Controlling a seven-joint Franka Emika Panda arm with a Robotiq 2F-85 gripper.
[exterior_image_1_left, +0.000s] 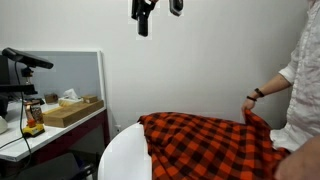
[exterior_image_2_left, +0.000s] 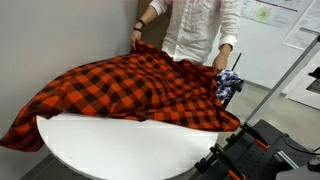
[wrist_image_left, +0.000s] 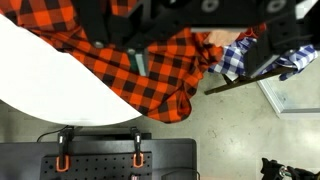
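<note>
A red-and-black checked cloth (exterior_image_1_left: 205, 145) is spread over a white round table (exterior_image_2_left: 110, 150), with folds across it and one side hanging past the table's edge. In the second exterior view, a person in a white shirt (exterior_image_2_left: 200, 25) stands behind the table with both hands on the cloth. High above the table, at the top of the first exterior view, my gripper (exterior_image_1_left: 160, 15) stands open. Its fingers are dark and apart, with nothing seen between them. In the wrist view the cloth (wrist_image_left: 155, 75) lies well below the gripper.
Part of the white tabletop (wrist_image_left: 45, 85) is bare. A side desk (exterior_image_1_left: 50, 130) with boxes (exterior_image_1_left: 68, 113) stands at the left. Behind the table, a blue-and-white checked cloth (exterior_image_2_left: 228, 85) is near the person. A black perforated base plate (wrist_image_left: 90, 165) borders the table.
</note>
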